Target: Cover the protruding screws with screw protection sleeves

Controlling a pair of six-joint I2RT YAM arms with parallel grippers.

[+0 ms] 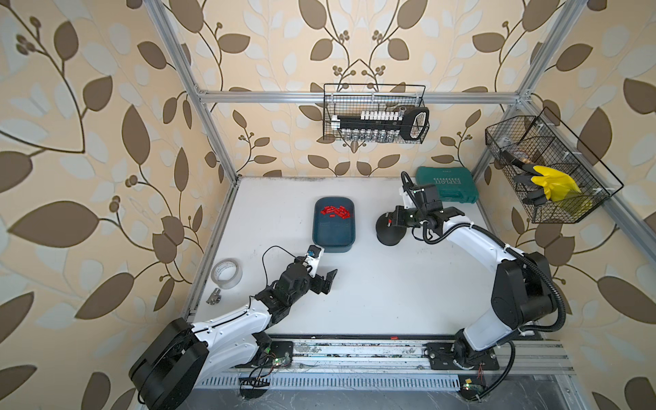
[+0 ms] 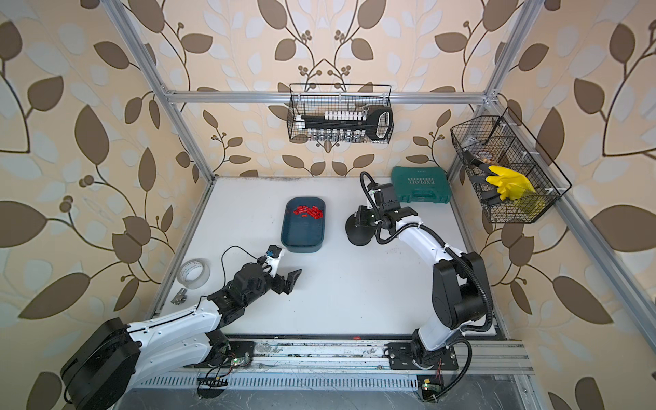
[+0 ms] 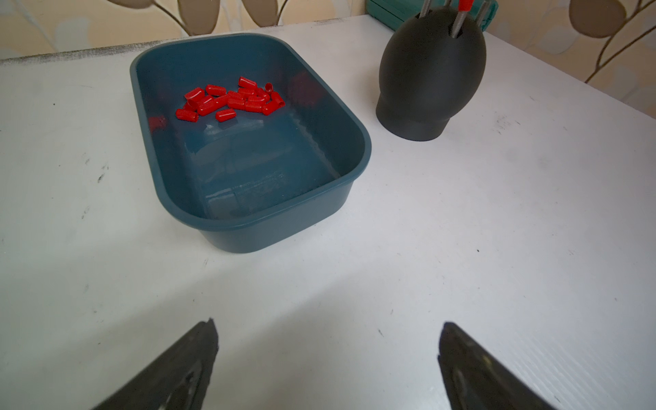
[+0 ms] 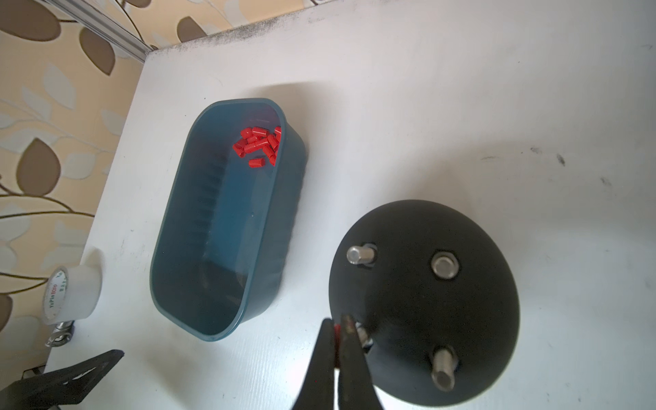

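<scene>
A dark egg-shaped holder (image 4: 423, 294) stands right of the blue tray (image 3: 249, 220), with metal screws (image 4: 444, 266) protruding from its top. A red sleeve (image 3: 464, 4) is on one screw, where my right gripper is shut at its fingertips; red shows at the fingers, and whether they touch or pinch it is unclear. More red sleeves (image 3: 239, 102) lie loose in the tray. My left gripper stands open over the bare table, in front of the tray, nothing between its fingers.
A tape roll (image 1: 226, 283) and a small metal part (image 1: 214, 296) lie at left. A green case (image 1: 445, 182) is at back right. Wire baskets hang at the back and right. The front middle of the table is clear.
</scene>
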